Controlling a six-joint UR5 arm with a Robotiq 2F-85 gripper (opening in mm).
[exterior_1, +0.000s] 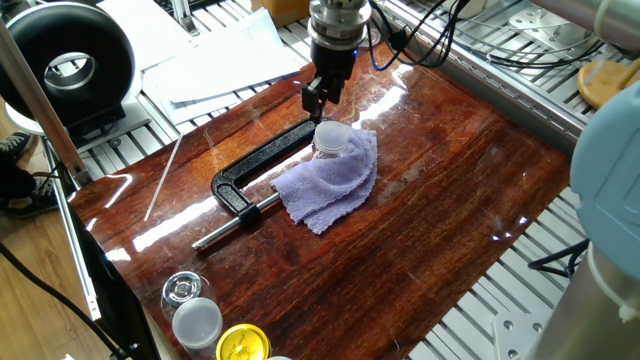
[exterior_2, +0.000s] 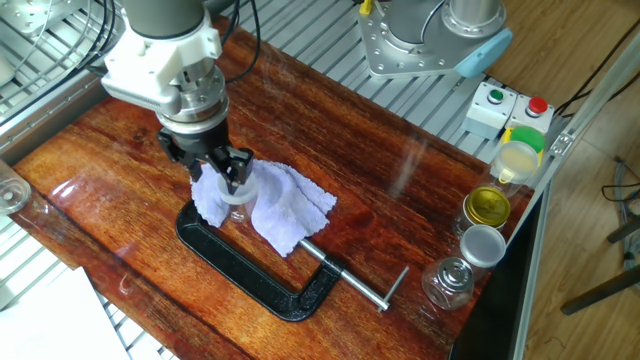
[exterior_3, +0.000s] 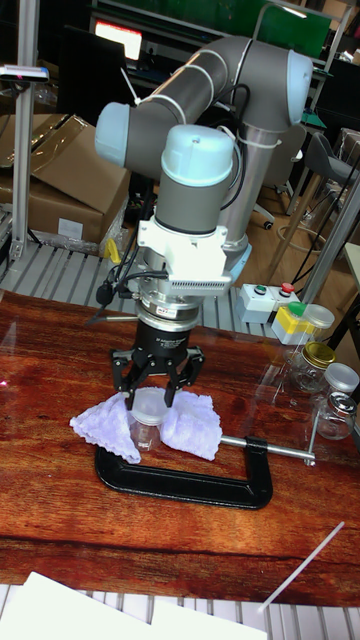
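A small clear jar with a whitish lid (exterior_1: 331, 137) stands within the frame of a black C-clamp (exterior_1: 228, 180), which lies flat on the table. Lilac cloth (exterior_1: 335, 185) is bunched against the jar; in exterior view 3 folds of it (exterior_3: 190, 425) show on both sides. My gripper (exterior_3: 150, 397) points down just above the lid, its fingers apart and nothing seen gripped between them. Exterior view 2 has the gripper (exterior_2: 212, 178) partly covering the lid (exterior_2: 240, 188), so contact cannot be told.
Several lidded jars line one table edge, among them a gold-lidded jar (exterior_2: 488, 207) and a silver-lidded one (exterior_2: 455, 274). The clamp's metal screw bar (exterior_2: 362, 285) sticks out toward them. A thin white stick (exterior_1: 163, 178) lies apart. Bare wood (exterior_1: 440, 215) is free beyond the cloth.
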